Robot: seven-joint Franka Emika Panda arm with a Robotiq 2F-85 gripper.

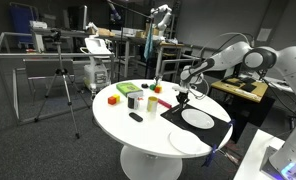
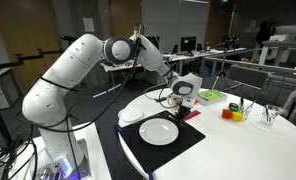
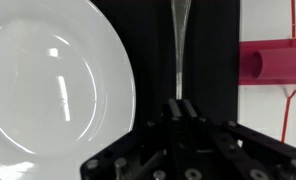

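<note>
A slim metal utensil [image 3: 179, 45] runs away from my gripper in the wrist view, over the black mat. My fingers are shut on its near end; whether it is a fork or a spoon is unclear. To its left lies a white plate [image 3: 53, 85], apart from the utensil. In the first exterior view this plate [image 1: 197, 118] rests on the black mat [image 1: 171, 117], with my gripper [image 1: 184, 98] low over the mat's far side. The utensil is too small to make out clearly in the exterior views.
A pink-red object [image 3: 273, 63] with a red cord lies right of the mat. Another white plate [image 1: 190, 143] is at the table's near edge. Cups [image 1: 152, 104], coloured blocks [image 1: 113, 100] and a green tray [image 1: 126, 87] occupy the left side. A dark object [image 1: 136, 117] lies on the front left.
</note>
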